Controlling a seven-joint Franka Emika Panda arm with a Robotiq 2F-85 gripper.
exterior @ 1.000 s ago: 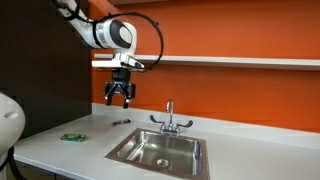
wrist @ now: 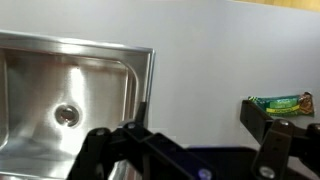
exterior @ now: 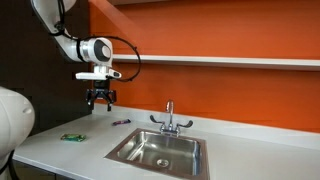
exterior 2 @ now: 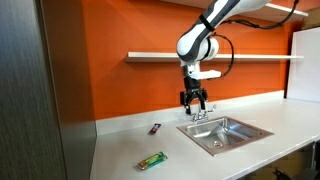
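My gripper (exterior: 100, 104) hangs empty above the counter, left of the sink, pointing down. Its two dark fingers stand wide apart in the wrist view, with only bare counter showing between them. A green wrapped bar (wrist: 283, 104) lies flat at the right of that view, just outside the right finger (wrist: 257, 121). The same bar rests near the left front of the counter in exterior view 1. Farther back, toward the wall, lies a small dark reddish bar (exterior: 122, 122); the wrist view does not show it.
A steel sink (exterior: 158, 151) is set into the white counter (exterior: 250, 155), with a faucet (exterior: 171, 118) behind it. Along the orange wall runs a white shelf (exterior: 220, 62). A dark panel (exterior: 60, 70) closes the left side. Right of the sink, the counter is clear.
In exterior view 1 my gripper has moved left, away from the sink, and ended slightly lower. Both bars lie where they were.
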